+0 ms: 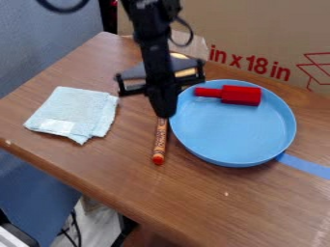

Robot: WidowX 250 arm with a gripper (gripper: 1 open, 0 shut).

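Observation:
The black gripper (162, 102) points down above the orange stick (160, 145), at the left rim of the blue plate (233, 130); its fingertips are too dark to tell whether it is open or shut. A red object with a narrow handle (240, 95) lies on the back of the plate. A yellow item (190, 71) is partly hidden behind the gripper. A folded pale blue cloth (73, 114) lies on the table at the left.
A cardboard box (271, 39) stands along the back. Blue tape (310, 166) runs from the plate to the right edge. The wooden table (168, 207) is clear at the front.

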